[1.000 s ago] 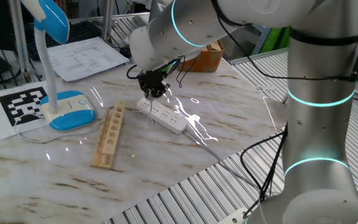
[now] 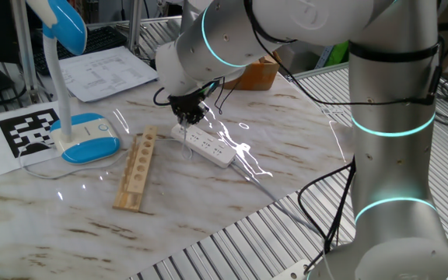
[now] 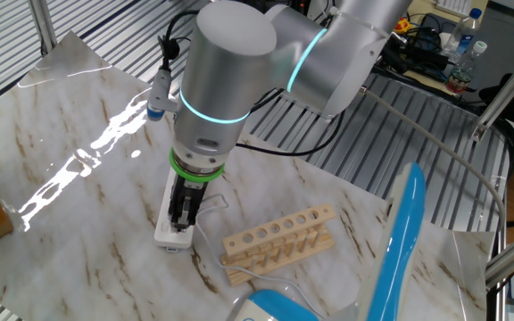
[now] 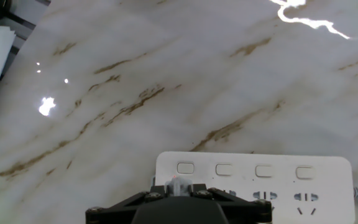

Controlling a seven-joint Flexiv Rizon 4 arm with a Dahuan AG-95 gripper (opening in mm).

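Observation:
A white power strip (image 2: 204, 146) lies on the marble table, with a row of switches and sockets showing in the wrist view. Over the strip's end nearest the lamp is my gripper (image 2: 184, 120), pointing down. In the wrist view, the gripper has its fingers closed about a small pale piece, apparently the lamp's plug (image 4: 179, 182). A thin white cable (image 3: 205, 239) loops from there toward the blue and white lamp (image 2: 86, 140). The fingers hide the socket below, so whether the plug sits in it or just above cannot be told.
A wooden test-tube rack (image 2: 137, 169) stands between strip and lamp, close to the cable. Papers (image 2: 107, 74) lie at the back, and a cardboard box (image 2: 257, 75) stands behind the arm. The front left of the table is clear.
The upper arm and wrist have shifted slightly left in exterior view 1. The gripper has moved slightly left over the same end of the strip; strip, rack and lamp have stayed put.

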